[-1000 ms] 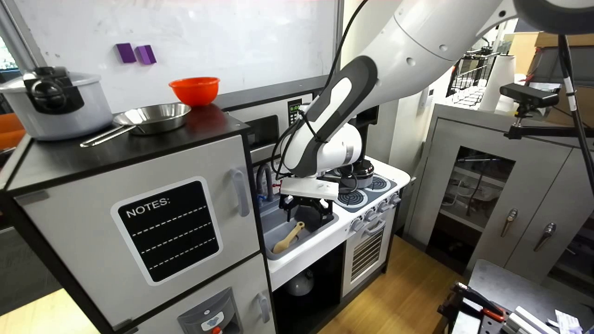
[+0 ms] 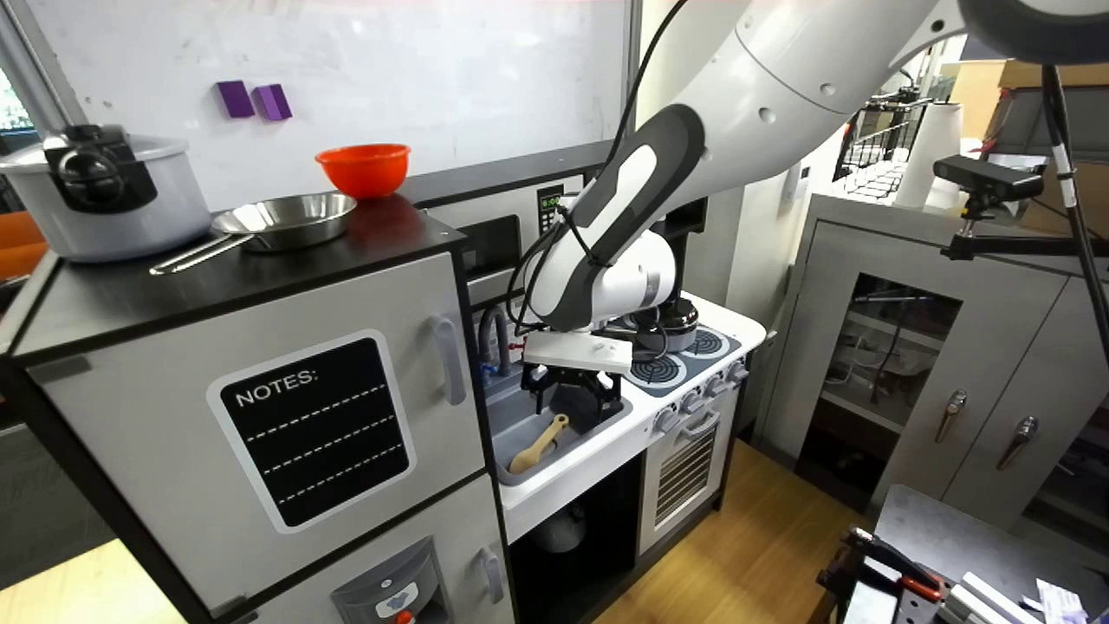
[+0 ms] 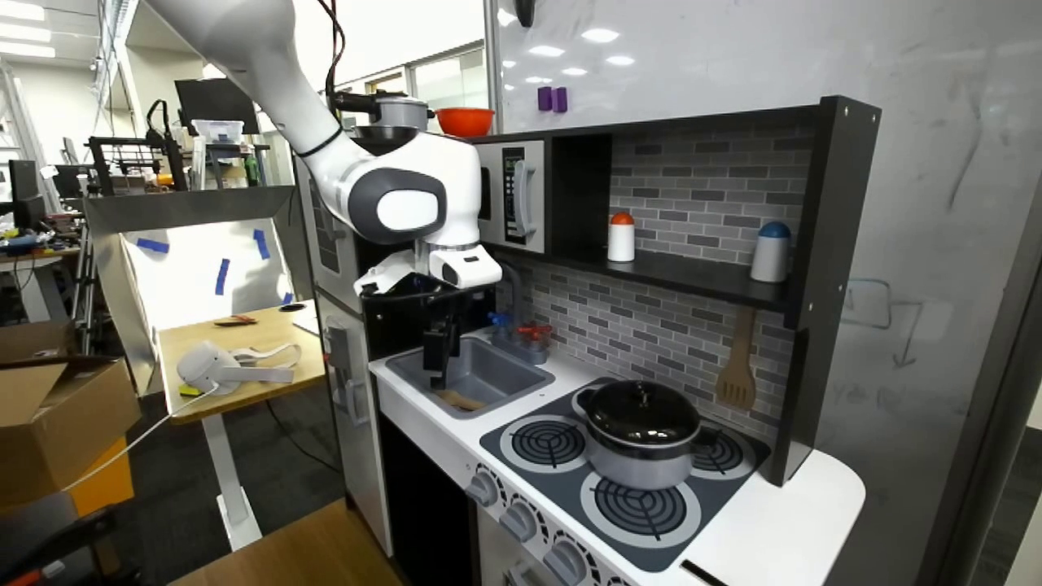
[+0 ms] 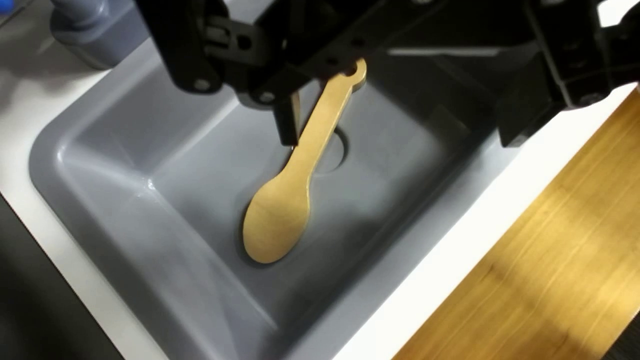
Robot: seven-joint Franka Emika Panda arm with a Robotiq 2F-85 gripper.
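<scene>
In the wrist view a wooden spoon [image 4: 282, 207] lies flat on the floor of the grey sink [image 4: 198, 252], its bowl toward the lower left and its holed handle end toward the upper middle. My gripper is open above the basin with nothing between its fingers. One finger [image 4: 285, 123] appears close beside the spoon's handle, while the other sits far off by the front rim. Exterior view 1 shows the gripper [image 2: 572, 397] over the sink, with the spoon [image 2: 541, 442] below it. The gripper's height above the spoon is hard to judge.
To the sink's right, a lidded pot [image 3: 640, 439] stands on the stove [image 3: 547, 439]. Behind the basin rise the faucet [image 3: 514, 293] and red tap handle [image 3: 535, 332]. A shelf [image 3: 674, 268] overhangs the counter, and the fridge unit [image 2: 260, 416] borders the sink's left.
</scene>
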